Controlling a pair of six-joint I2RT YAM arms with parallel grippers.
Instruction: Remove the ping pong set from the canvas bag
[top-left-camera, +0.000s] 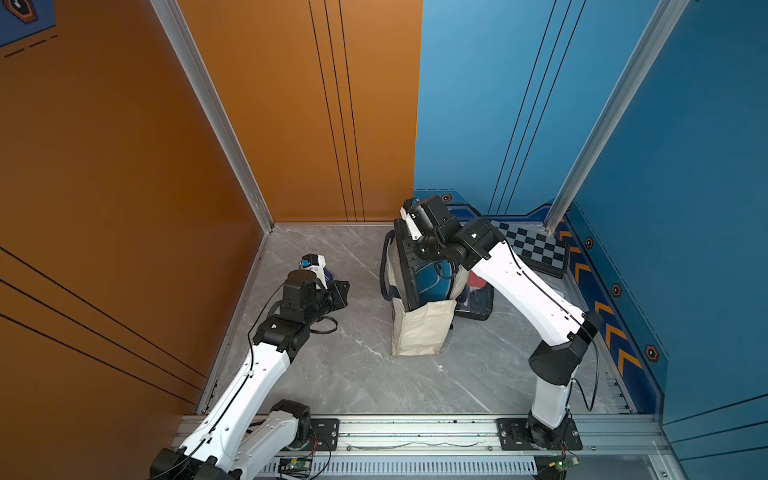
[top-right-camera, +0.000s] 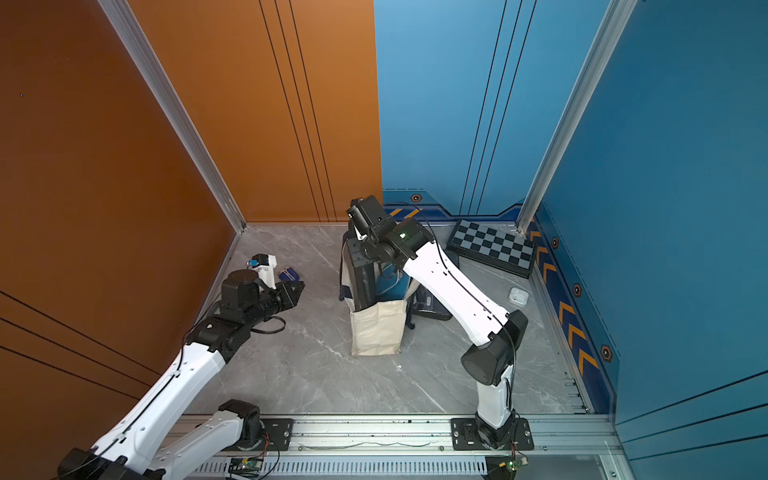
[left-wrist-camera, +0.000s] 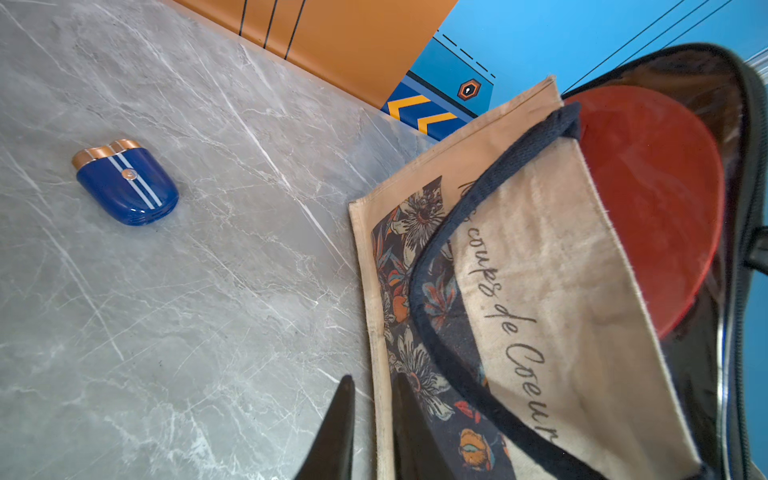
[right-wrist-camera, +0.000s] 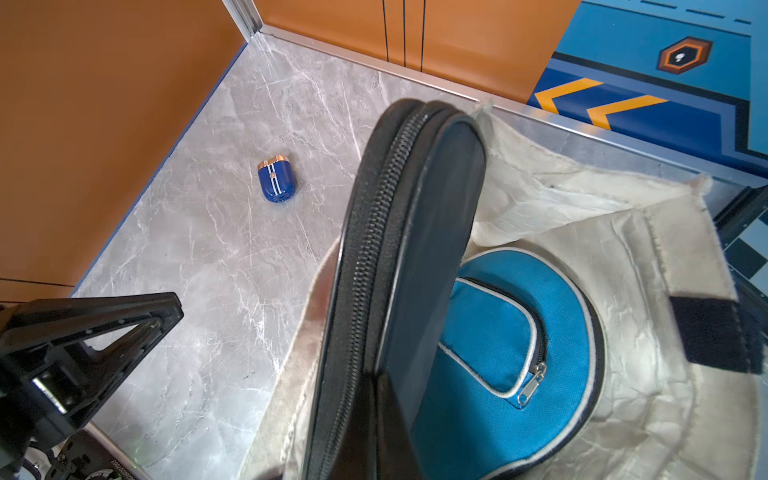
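The ping pong set, a black zipped case (right-wrist-camera: 436, 216), stands steeply in the canvas bag (top-left-camera: 420, 329), its top above the rim. A red paddle (left-wrist-camera: 648, 200) shows through its clear side in the left wrist view. My right gripper is at the case's zipped edge, its fingers shut together; whether the edge is pinched is hidden. My left gripper is left of the bag, clear of it. Its fingertips are a narrow gap apart, with only background visible between them. A round blue zipped pouch (right-wrist-camera: 552, 320) lies inside the bag beside the case.
A blue container with gold caps (left-wrist-camera: 128, 182) lies on the floor left of the bag. Right of the bag is another dark case (top-left-camera: 477, 304) with a red patch. A checkered board (top-right-camera: 492, 246) and a small white box (top-right-camera: 518, 297) sit farther right.
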